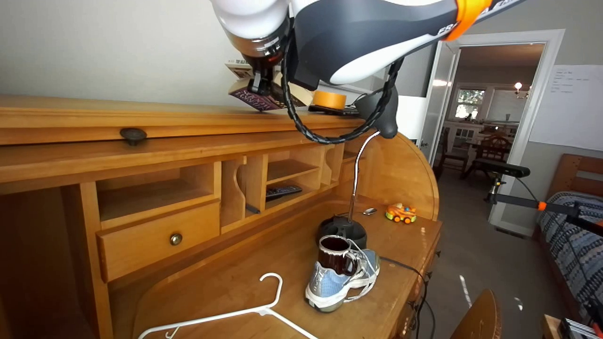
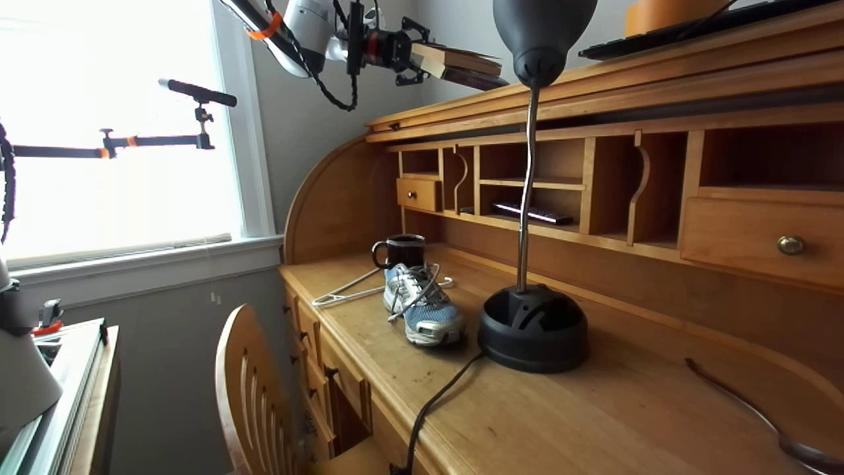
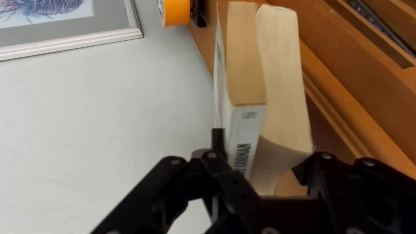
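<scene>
In the wrist view, two thick paperback books [image 3: 243,58] stand side by side between the fingers of my gripper, which is shut on them. One shows a white spine with dark lettering; both have cream page edges. Exterior view 1 shows the purple cover of the lower book [image 1: 255,100], partly covered by a black finger. From the far side, the pair of books [image 2: 459,64] juts out of the gripper [image 2: 415,54], tilted, over the left end of the desk's top shelf [image 2: 475,101]. Whether the books touch that shelf I cannot tell.
An orange tape roll [image 1: 329,100] sits on a black item atop the desk, near the lamp's dark head [image 1: 381,113]. Below are a mug [image 1: 334,255], a shoe [image 1: 339,285] and a white hanger [image 1: 263,309]. A framed picture [image 3: 78,41] hangs on the wall.
</scene>
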